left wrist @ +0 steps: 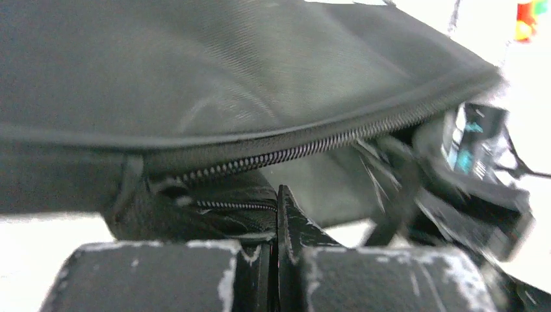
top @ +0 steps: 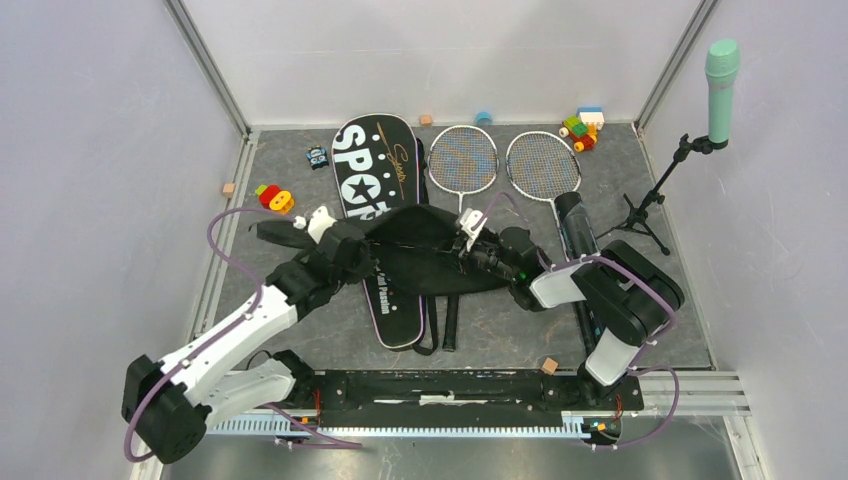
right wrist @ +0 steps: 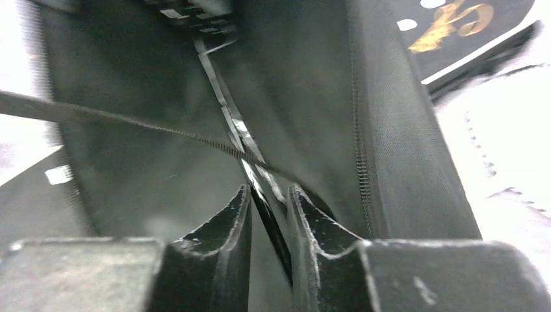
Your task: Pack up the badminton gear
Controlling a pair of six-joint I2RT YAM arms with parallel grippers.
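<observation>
An unzipped black bag (top: pixel 430 265) lies bunched across the middle of the work area, its zip edge (left wrist: pixel 286 156) raised in the left wrist view. My left gripper (top: pixel 370 250) is shut on the bag's cloth beside the zip. Over the bag's opening, my right gripper has its fingertips apart, with a thin dark strip running down behind the gap. A printed racket bag (top: pixel 375 160) lies flat, partly under the black one. One racket (top: pixel 463 160) has its shaft partly covered by the black bag; another racket (top: pixel 543 165) lies to its right.
A long dark cylindrical case (top: pixel 575 225) lies at the right, partly behind my right arm. Toy blocks (top: pixel 580 130) sit at the back right, more blocks (top: pixel 275 198) at the left. A microphone stand (top: pixel 640 215) rises at the right edge.
</observation>
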